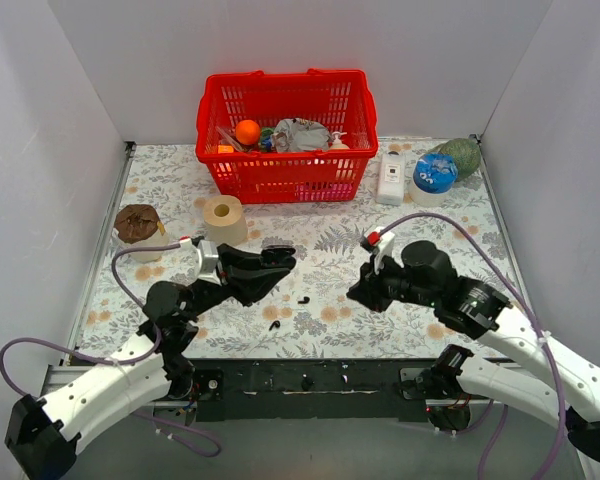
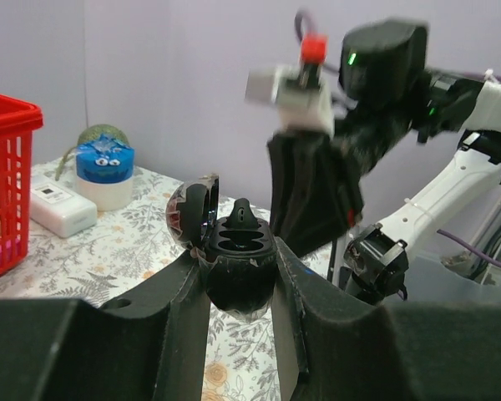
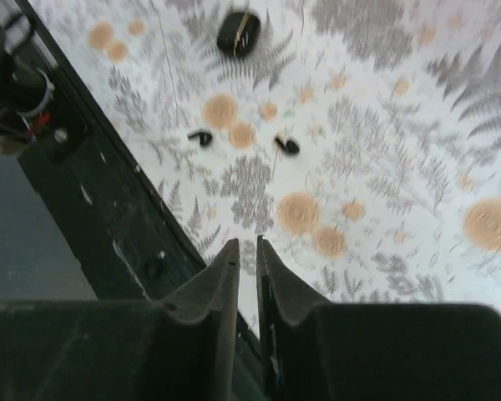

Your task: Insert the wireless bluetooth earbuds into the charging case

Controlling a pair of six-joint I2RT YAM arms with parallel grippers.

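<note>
My left gripper (image 1: 263,272) is shut on the charging case (image 2: 240,255), holding it above the table. Its lid (image 2: 190,210) stands open and dark slots show in its face. Two small black earbuds lie apart on the cloth, one earbud (image 1: 303,300) farther back and the other earbud (image 1: 274,325) nearer the front edge. To the right of both, my right gripper (image 1: 365,300) points downward. In the right wrist view its fingers (image 3: 228,271) have a narrow gap with nothing between. That view also shows a black rounded box (image 3: 238,33), which I cannot identify for certain.
The red basket (image 1: 285,180) fills the back middle. A tape roll (image 1: 225,220) and a bag-like brown item (image 1: 138,223) stand back left; a white box (image 1: 391,180) and a blue-topped tub (image 1: 434,176) stand back right. Between the arms the patterned cloth is mostly clear.
</note>
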